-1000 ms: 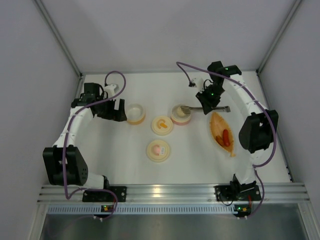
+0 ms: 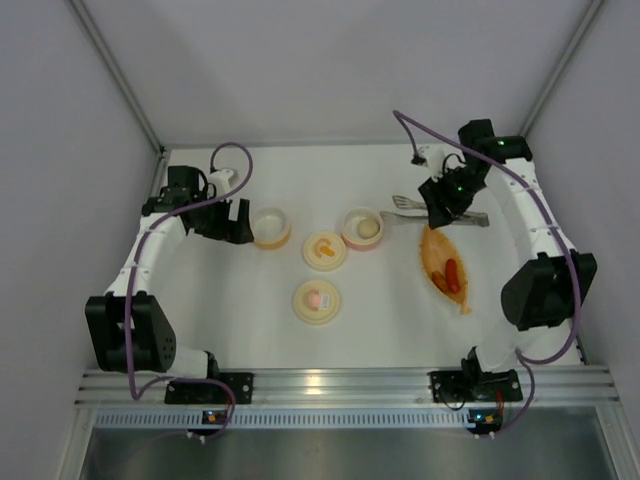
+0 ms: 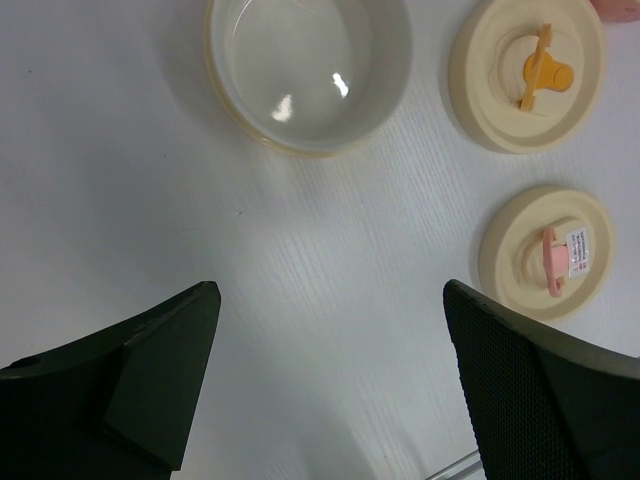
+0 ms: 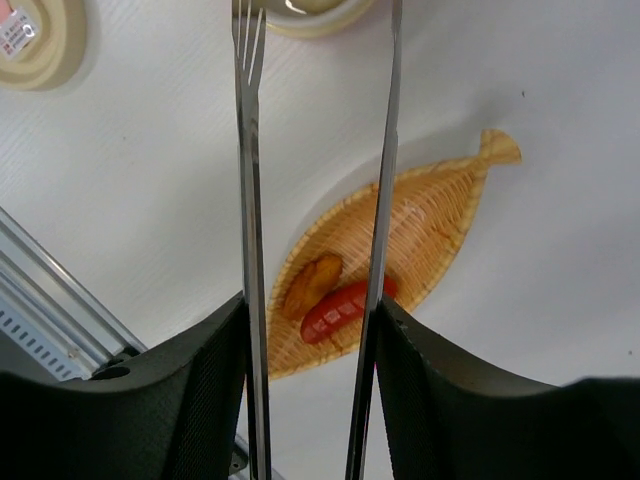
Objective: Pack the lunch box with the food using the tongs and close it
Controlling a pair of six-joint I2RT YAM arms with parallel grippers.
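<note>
The pink-rimmed container (image 2: 362, 242) holds a pale round food (image 2: 368, 227). The yellow-rimmed container (image 3: 310, 140) is empty, near my open left gripper. Lids with an orange latch (image 3: 545, 72) and a pink latch (image 3: 555, 262) lie on the table. An orange leaf-shaped basket (image 4: 432, 225) holds a brown food (image 4: 310, 285) and a red sausage (image 4: 325, 318). My right gripper stands open above the basket's upper end in the top view, with spread metal tongs (image 4: 250, 170) along its fingers, nothing visible between their arms.
The white table (image 2: 230, 310) is clear at front left and across the back. A metal rail (image 2: 340, 378) runs along the front edge, and grey walls surround the table on the other sides.
My right arm and the tongs have moved right, away from the pink-rimmed container, where the pale food is now uncovered. The tongs look wider apart. The left arm is unmoved.
</note>
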